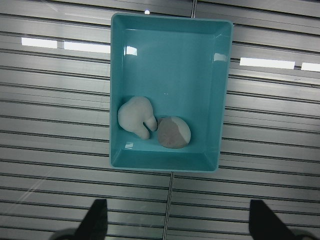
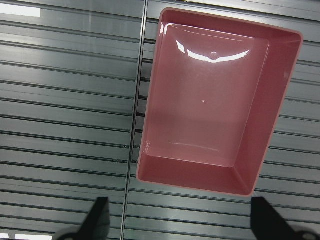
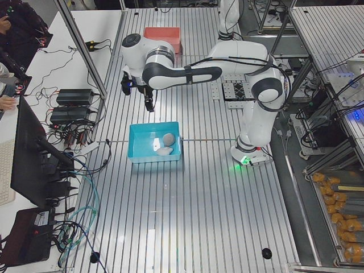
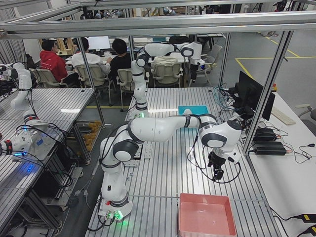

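A teal bin (image 1: 170, 60) holds two soft grey objects in the left wrist view: a pronged one (image 1: 134, 114) at its left and a round two-tone one (image 1: 175, 132) beside it. My left gripper hangs above and in front of the bin, open with nothing between its fingers. An empty pink bin (image 2: 205, 110) fills much of the right wrist view. My right gripper is over the table just short of that bin, also open and empty.
The slatted table (image 3: 187, 216) is clear around both bins. A monitor (image 3: 37, 153), power boxes (image 3: 74, 96) and cables line one long side; people sit beyond the frame in the camera right view.
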